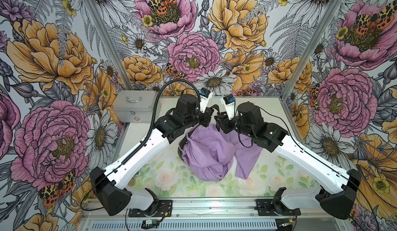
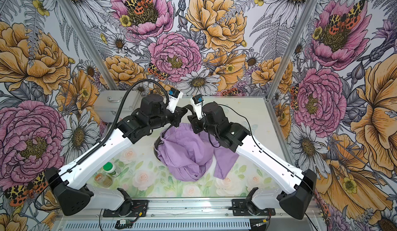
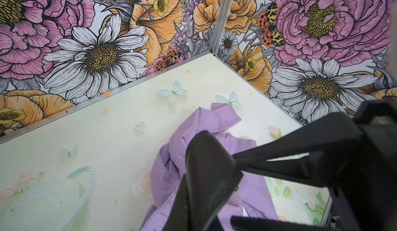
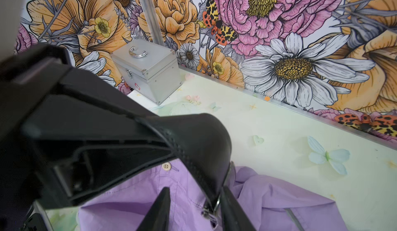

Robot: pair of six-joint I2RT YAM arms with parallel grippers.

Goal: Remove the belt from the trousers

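Purple trousers (image 1: 211, 152) lie bunched on the table beneath both grippers. The black leather belt (image 4: 202, 135) bends over in a raised fold above them, its metal buckle (image 4: 211, 215) hanging low at the end; another dark stretch of belt (image 2: 157, 144) shows along the trousers' left side. Gripping the raised fold, my left gripper is shut on the belt, its fingertips largely covered by the leather. My right gripper is open, fingers apart on either side of the buckle. Whether they touch it I cannot tell.
A silver metal case (image 4: 144, 69) stands at the back left corner. Two small bottles, one green-capped (image 2: 110, 169) and one brownish (image 2: 103, 180), are near the front left. The back and right of the table are otherwise clear. Both grippers are very close together.
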